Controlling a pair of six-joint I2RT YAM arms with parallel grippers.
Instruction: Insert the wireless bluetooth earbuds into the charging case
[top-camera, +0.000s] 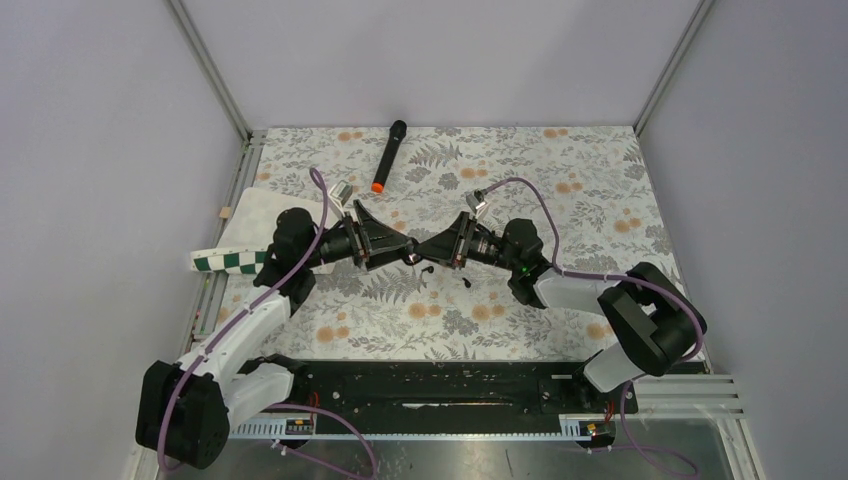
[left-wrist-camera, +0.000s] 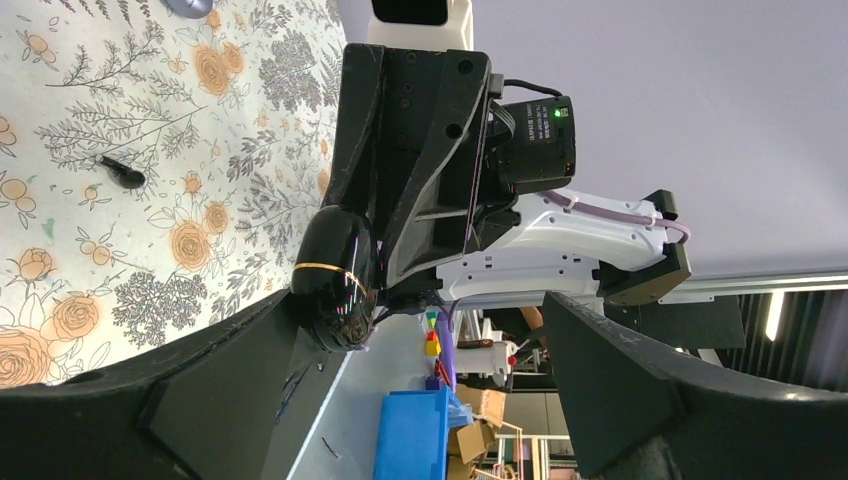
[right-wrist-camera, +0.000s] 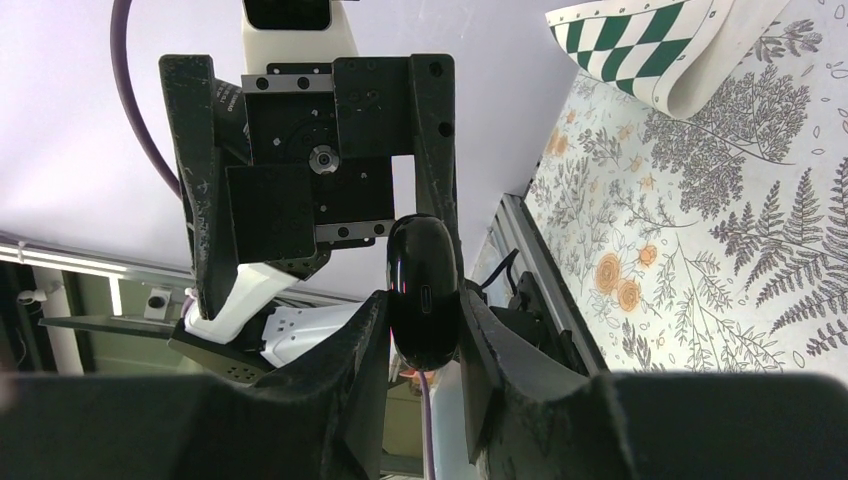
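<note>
A glossy black charging case with a gold seam line is held upright by my right gripper, shut on it; the same case sits between the fingers of my open left gripper, near its left finger. From above, the two grippers meet around the case over the middle of the table. Two small black earbuds lie on the floral cloth below; one earbud also shows in the left wrist view.
A black microphone with an orange end lies at the back. A folded white sheet with a green checkered edge lies at the left. The right part of the cloth is clear but for a small silvery-purple object under my right arm.
</note>
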